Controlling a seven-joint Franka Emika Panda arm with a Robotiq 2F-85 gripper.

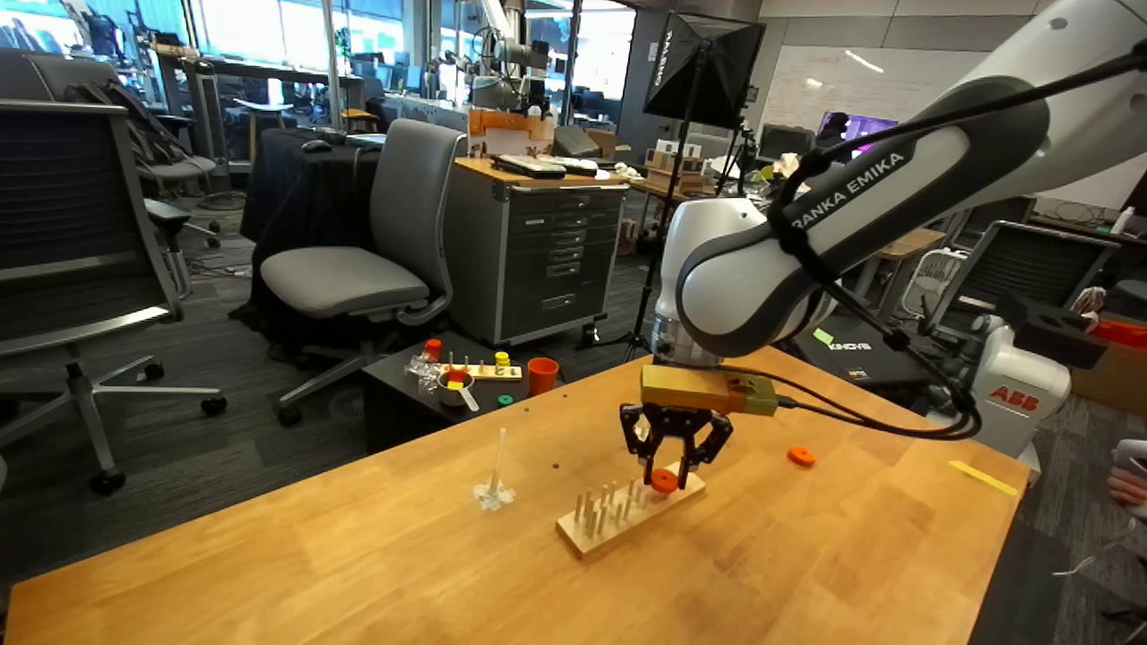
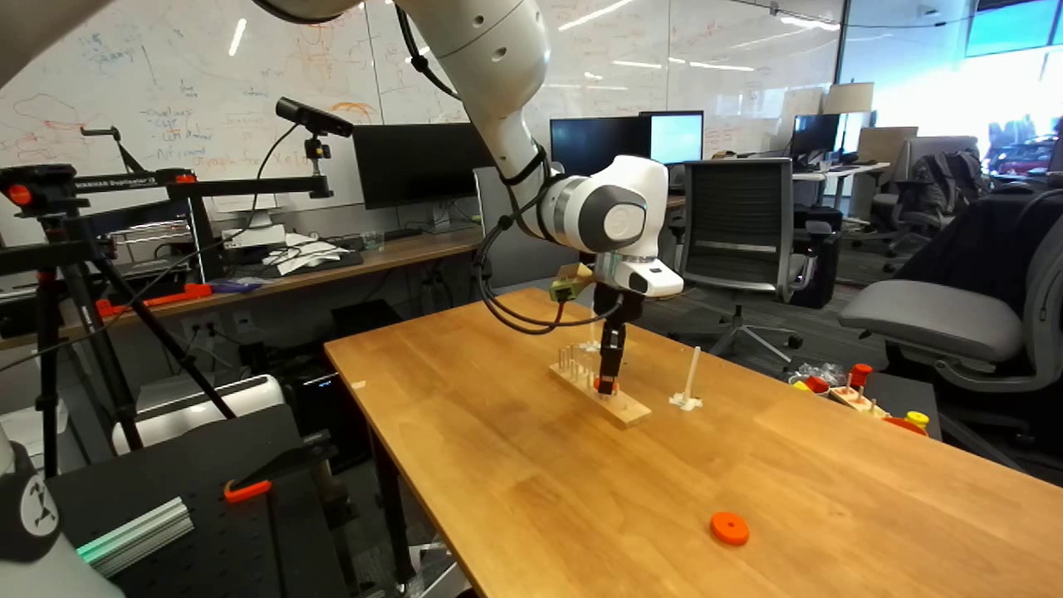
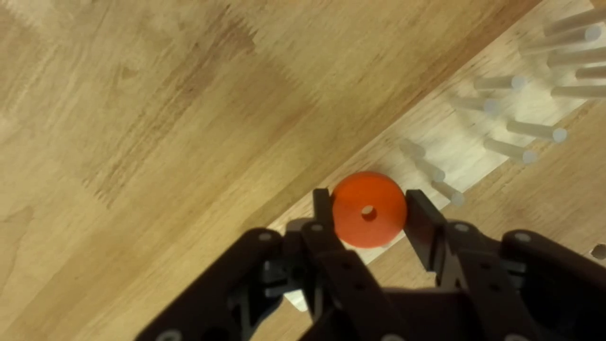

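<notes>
An orange-red disc (image 1: pixel 664 482) with a small hole in its middle is held by my gripper, which is shut on it with one finger at each side. Beneath it lies a pale wooden board (image 1: pixel 591 545) with several upright pegs (image 3: pixel 554 134). In the wrist view the disc (image 3: pixel 369 233) covers part of the board's end with fewer pegs. Whether a peg sits inside the hole I cannot tell. A second orange disc (image 2: pixel 729 528) lies flat on the table, well apart from the board.
A lone upright rod (image 1: pixel 497 462) on a whitish base stands beside the board. The wooden table (image 1: pixel 323 559) is otherwise mostly clear. Off its far side, a low black table carries an orange cup (image 1: pixel 542 375) and small parts.
</notes>
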